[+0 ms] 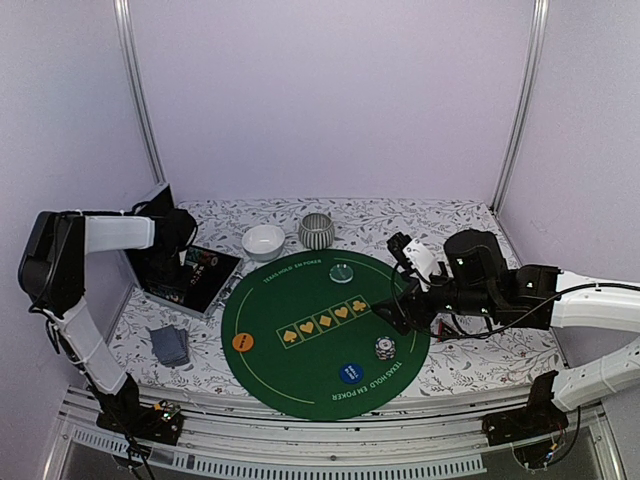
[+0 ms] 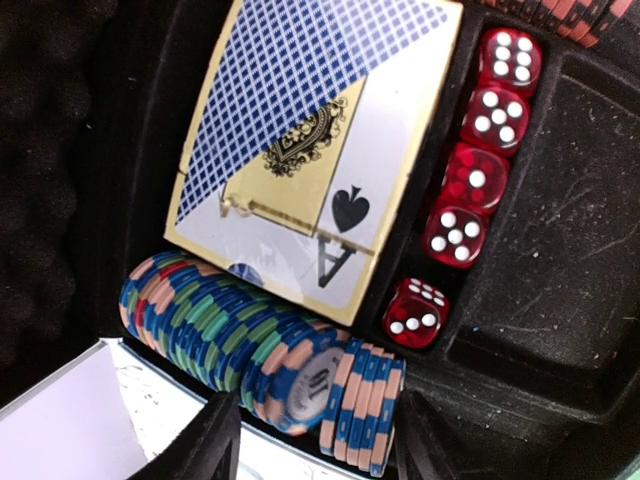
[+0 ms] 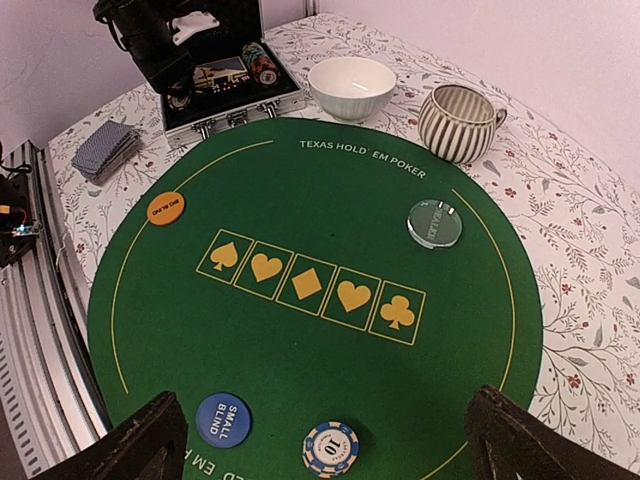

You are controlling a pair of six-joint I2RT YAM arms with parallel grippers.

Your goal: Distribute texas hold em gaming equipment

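Observation:
Over the chip row in the open black case (image 1: 217,287) is my left gripper. Its fingers (image 2: 215,440) stand apart, with a tilted blue chip (image 2: 312,385) and several orange-and-blue chips (image 2: 362,405) between them; whether both fingers touch these is unclear. More blue-green chips (image 2: 200,320) lie left of them. A boxed card deck (image 2: 330,130) and red dice (image 2: 458,232) also lie in the case. My right gripper is open above the mat's right side, empty. Below it stands a chip stack (image 3: 330,448), beside the small blind disc (image 3: 223,420).
On the green mat (image 3: 200,320) are an orange big blind disc (image 3: 166,208) and a clear dealer disc (image 3: 434,224). Behind it stand a white bowl (image 1: 263,241) and a striped cup (image 1: 316,231). A small stack of blue-backed playing cards lies in front of the case.

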